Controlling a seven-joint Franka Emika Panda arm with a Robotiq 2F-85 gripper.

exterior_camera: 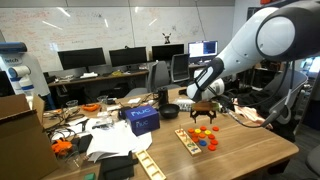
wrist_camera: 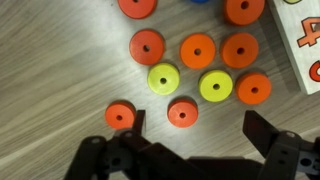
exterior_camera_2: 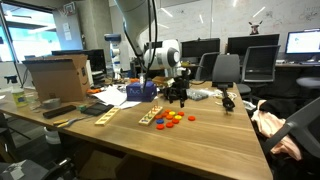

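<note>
Above the wooden table, my gripper points down with its fingers wide apart and nothing between them. In the wrist view a red-orange disc (wrist_camera: 183, 112) with a centre hole lies below, roughly midway between the fingertips. Another orange disc (wrist_camera: 120, 115) is close to the left finger. Two yellow discs, one left (wrist_camera: 163, 79) and one right (wrist_camera: 215, 86), lie farther up, among several orange and red ones. A blue disc (exterior_camera: 201, 142) shows in exterior view 1. At the wrist view's upper right is a wooden board (wrist_camera: 304, 40) with red numerals.
A second wooden board (exterior_camera: 149, 165) lies nearer the front. Left of the discs stand a blue box (exterior_camera: 143, 120) and scattered papers (exterior_camera: 108, 141); a large cardboard box (exterior_camera: 25, 138) is at the far left. The table's right side (exterior_camera_2: 225, 150) is bare.
</note>
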